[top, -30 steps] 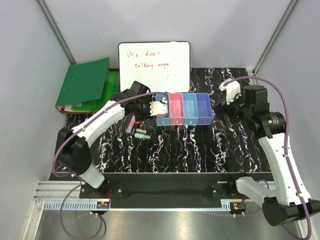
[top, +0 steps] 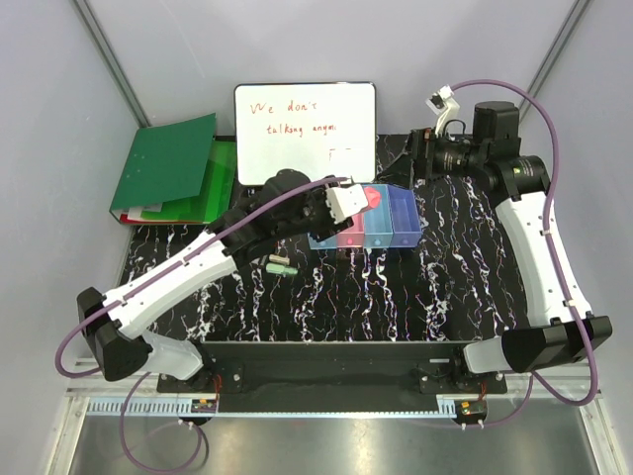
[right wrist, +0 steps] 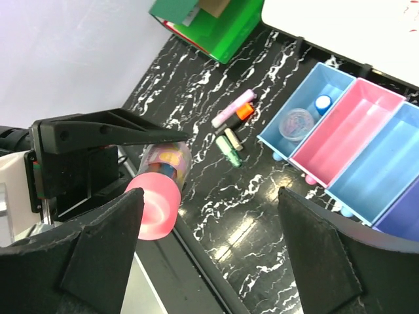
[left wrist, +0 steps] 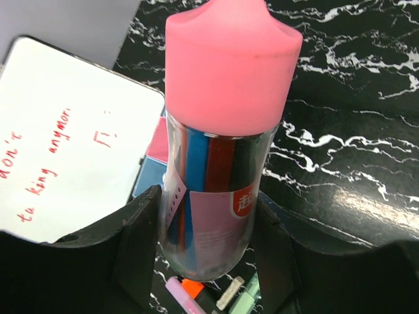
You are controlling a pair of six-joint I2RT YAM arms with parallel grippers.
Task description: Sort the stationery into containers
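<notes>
In the left wrist view, my left gripper is shut on a clear bottle [left wrist: 213, 235] with a pink cap [left wrist: 226, 78] and dark and blue contents. The right wrist view shows this pink cap [right wrist: 157, 204] at left, facing my right gripper, which is open with nothing between its fingers. A row of bins is at right: light-blue bin [right wrist: 278, 134], pink bin [right wrist: 353, 131], second blue bin [right wrist: 383, 170] and purple bin [right wrist: 404, 216]. A clear round item [right wrist: 296, 124] and a blue-capped item [right wrist: 323, 104] lie in the first bin.
Loose on the table lie a pink marker [right wrist: 232, 108], an orange-ended black one [right wrist: 243, 112], a beige piece [right wrist: 234, 139] and a green one [right wrist: 228, 151]. Behind stand a whiteboard [top: 307, 134] and green folders [top: 173, 168]. The front table is clear.
My left gripper has moved right, from over the first bin's side to over the middle bins. My right gripper has come left towards it.
</notes>
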